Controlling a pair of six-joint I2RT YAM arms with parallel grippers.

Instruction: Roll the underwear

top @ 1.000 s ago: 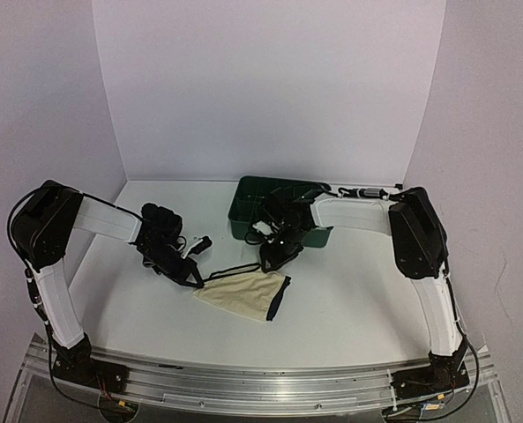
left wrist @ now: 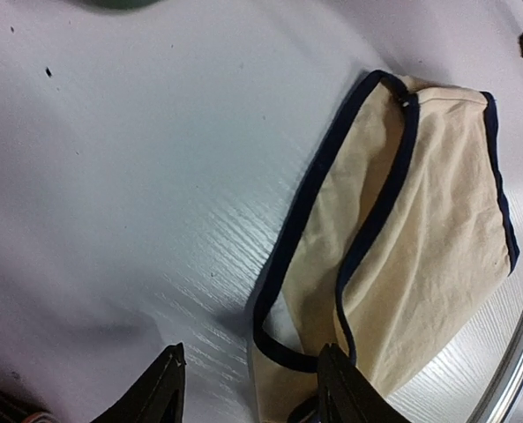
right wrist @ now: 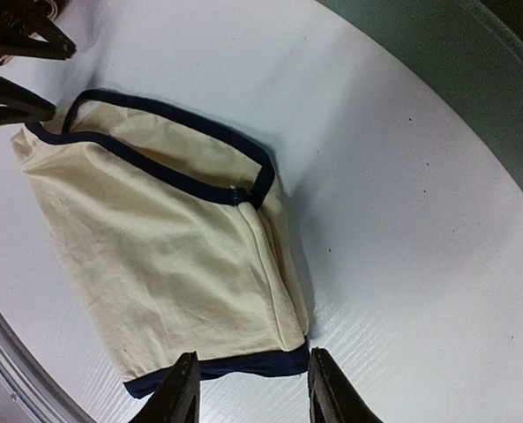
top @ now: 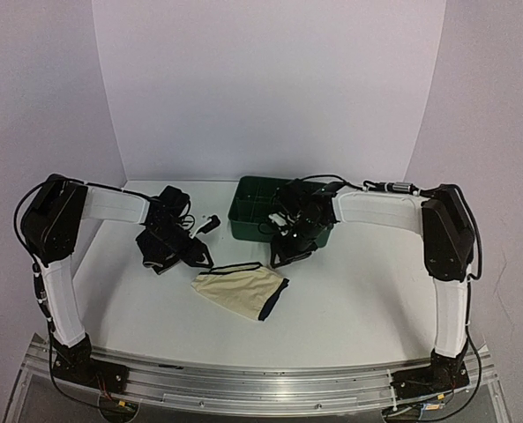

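The cream underwear (top: 239, 291) with navy trim lies flat on the white table, one long edge folded over, as the left wrist view (left wrist: 429, 220) and right wrist view (right wrist: 164, 264) show. My left gripper is open above its left end, fingers apart. My right gripper is open above the right end, by the navy hem, nothing visible between its fingers.
A green bin (top: 248, 207) stands at the back, under my right arm. Dark items (top: 155, 251) sit beneath the left arm. The metal rail (top: 261, 379) runs along the front edge. Table to the right is clear.
Both grippers have moved: the left one up and toward the back, the right one rightward. The underwear's right end lies slightly differently than a second ago.
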